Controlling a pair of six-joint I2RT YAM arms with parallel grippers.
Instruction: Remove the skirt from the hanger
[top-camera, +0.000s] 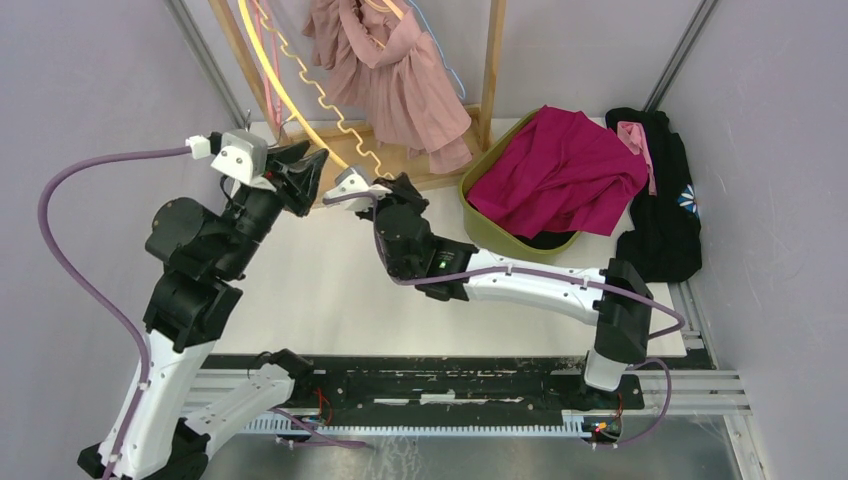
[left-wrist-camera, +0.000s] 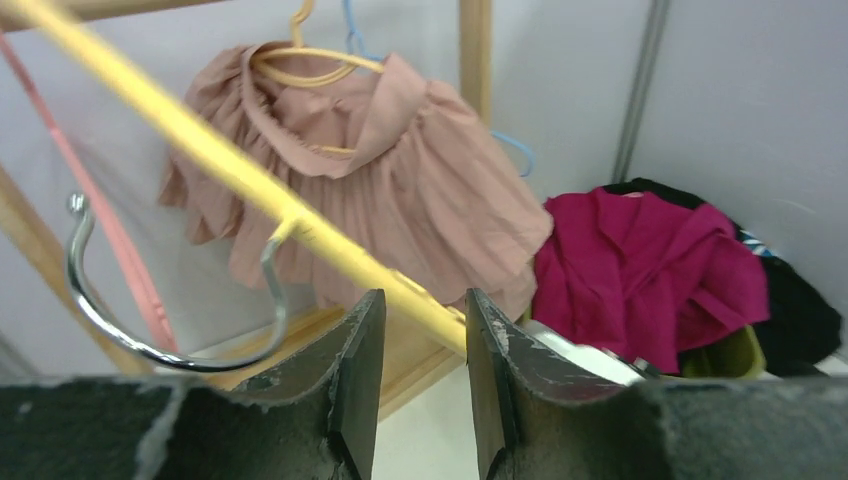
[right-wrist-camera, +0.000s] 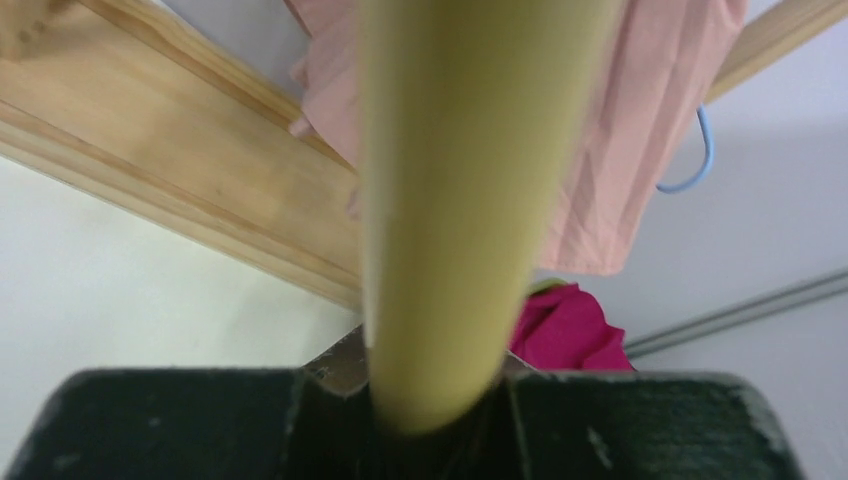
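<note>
A pink skirt (top-camera: 400, 85) hangs on hangers (left-wrist-camera: 300, 75) from the wooden rack, toward the back. My right gripper (top-camera: 375, 185) is shut on a long yellow hanger (right-wrist-camera: 460, 200), which runs up and left past the skirt. Left of it, my left gripper (top-camera: 305, 170) is part open, facing the back; in the left wrist view nothing shows clearly between its fingers, with the yellow hanger passing beyond them.
A green basket (top-camera: 480, 226) holding magenta cloth (top-camera: 555, 170) stands right of the rack (top-camera: 490, 70), beside black clothing (top-camera: 660, 230). The front white surface is clear; walls bound both sides.
</note>
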